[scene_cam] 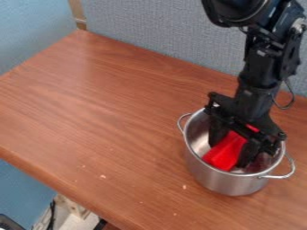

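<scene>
A steel pot [222,180] with two side handles sits on the wooden table at the right. Inside it is a red object [224,153], partly hidden by the black gripper [239,144], which reaches down into the pot. The gripper appears shut on the red object; its fingertips are mostly obscured.
The wooden table [96,108] is clear to the left of the pot. A grey padded wall [156,31] runs along the back, and the table's left edge borders a blue area.
</scene>
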